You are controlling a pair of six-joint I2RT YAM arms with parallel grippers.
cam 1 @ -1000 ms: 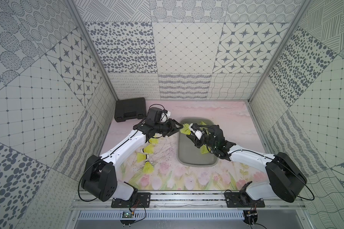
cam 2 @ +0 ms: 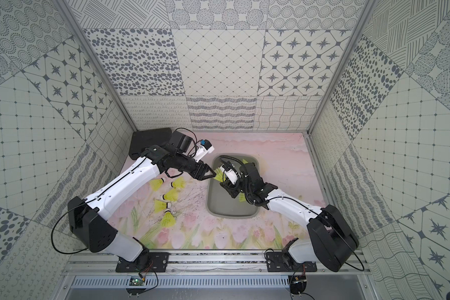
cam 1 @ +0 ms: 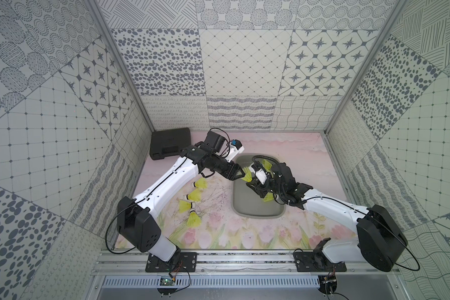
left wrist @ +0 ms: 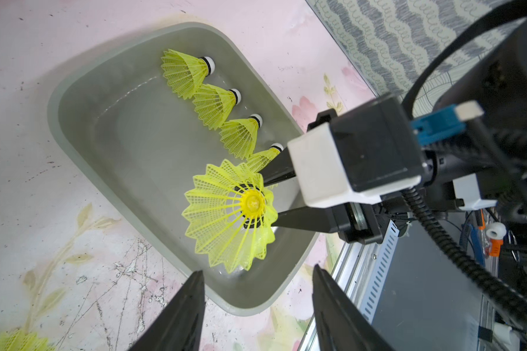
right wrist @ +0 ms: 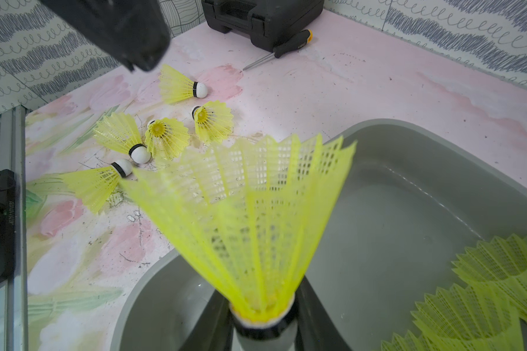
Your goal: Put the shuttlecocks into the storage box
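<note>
A yellow shuttlecock (right wrist: 246,222) is held by its white head in my right gripper, its fingers touching both sides. In the left wrist view this shuttlecock (left wrist: 225,225) shows its open skirt, above the grey storage box (left wrist: 120,196). My left gripper is open and empty, facing that skirt from the box's left side. Inside the box, a row of yellow shuttlecocks (left wrist: 213,105) lies along one wall. Several more shuttlecocks (cam 2: 161,206) lie on the table to the box's left.
A black case (cam 1: 170,143) stands at the back left, with a screwdriver (right wrist: 289,45) lying beside it. Both grippers are close together over the box. Free table shows to the right of the box and behind it.
My left gripper has swung right and tilted downward, towards the shuttlecock. The right gripper still has the shuttlecock over the box, having shifted only slightly.
</note>
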